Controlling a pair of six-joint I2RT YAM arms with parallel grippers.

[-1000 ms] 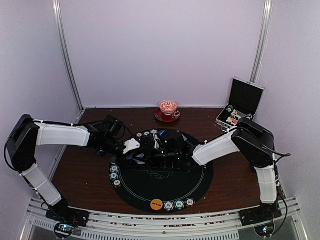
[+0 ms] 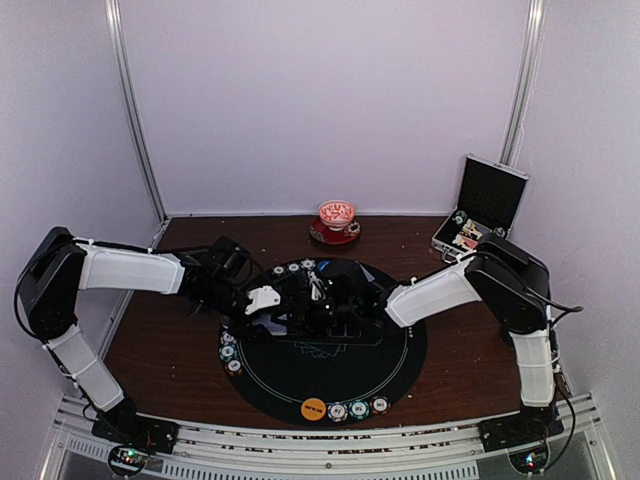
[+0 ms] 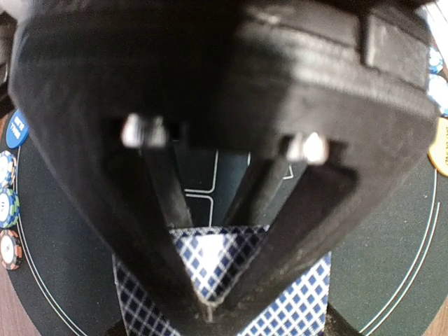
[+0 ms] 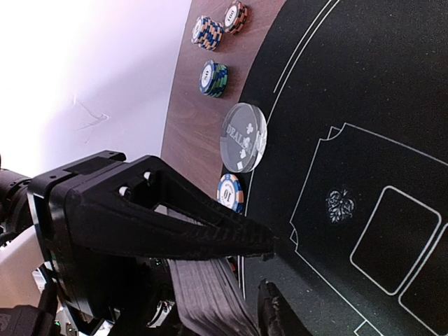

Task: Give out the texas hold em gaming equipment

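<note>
A deck of blue checked cards [image 3: 287,308] is between my two grippers over the black felt mat [image 2: 320,380]. In the left wrist view my right gripper reaches over the deck, its fingertips at the checked backs. In the right wrist view my left gripper has its fingers around the deck's striped edge [image 4: 203,294]. Chip stacks, a clear dealer disc [image 4: 243,136] and an orange button [image 2: 313,409] lie round the mat's edge.
A cup on a red saucer [image 2: 335,228] stands at the back middle. An open chip case [image 2: 465,230] is at the back right. Chip stacks stand on the wooden table at the left side of the mat.
The left arm has shifted very slightly over the last second. The right arm looks nearly still.
</note>
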